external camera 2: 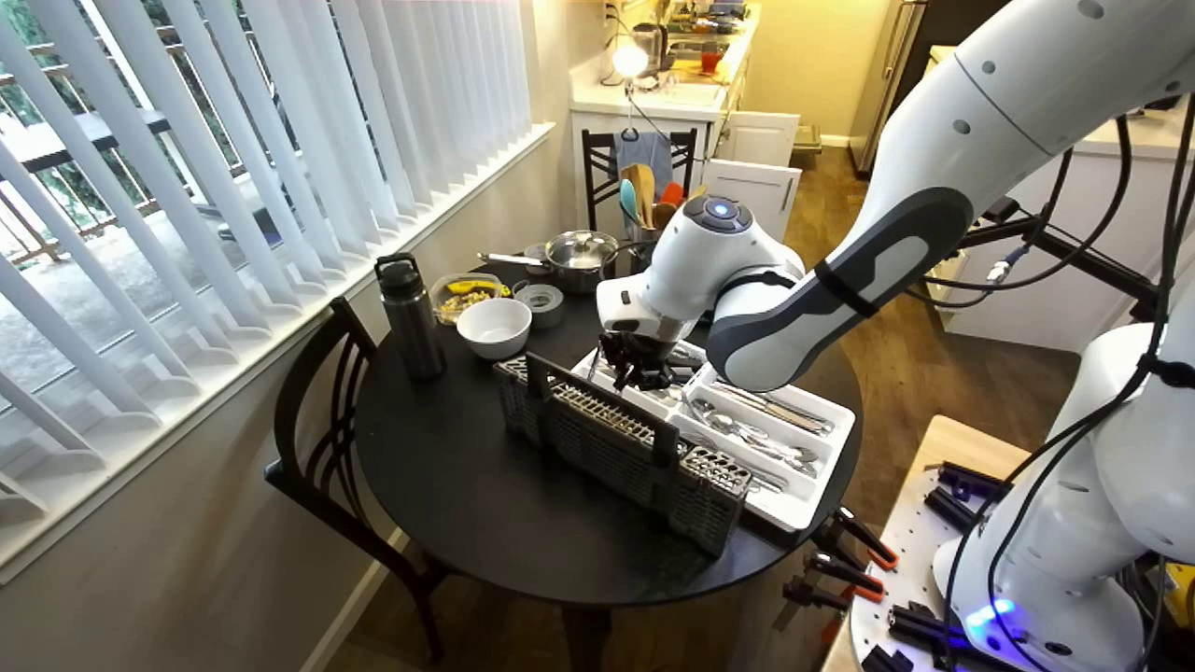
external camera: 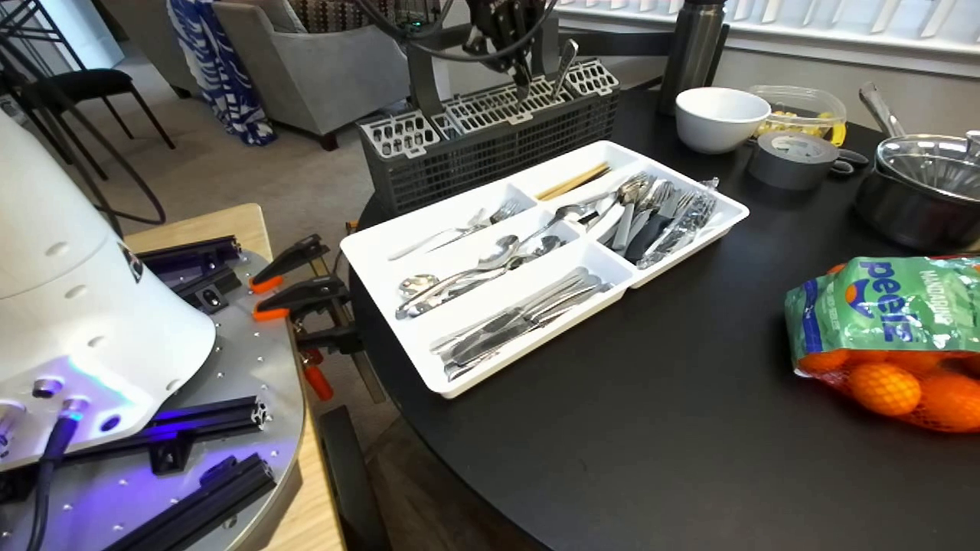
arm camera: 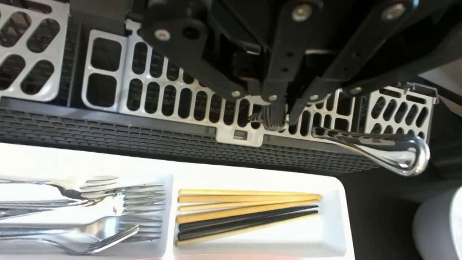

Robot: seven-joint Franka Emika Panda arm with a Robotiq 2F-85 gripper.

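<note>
In the wrist view my gripper is shut above the grey dishwasher cutlery basket (arm camera: 239, 135), its fingertips close over the slotted top. A small ribbed silver utensil (arm camera: 271, 118), perhaps a fork, shows at the fingertips; the rest of it is hidden. To the right, a shiny utensil handle (arm camera: 392, 151) sticks up from the basket; the same upright utensil (external camera: 564, 66) shows beside my gripper in exterior view 1. The white cutlery tray (arm camera: 260, 175) lies alongside the basket, holding forks (arm camera: 99, 225), chopsticks (arm camera: 247, 212), spoons (external camera: 487, 271) and knives (external camera: 514, 321).
A white bowl (external camera: 721, 119), a roll of tape (external camera: 792, 161), a lidded pot (external camera: 923, 197) and a dark bottle (external camera: 690, 50) stand beyond the tray. A bag of mandarins (external camera: 891, 340) lies at the right. The table's front (external camera: 643, 422) is bare.
</note>
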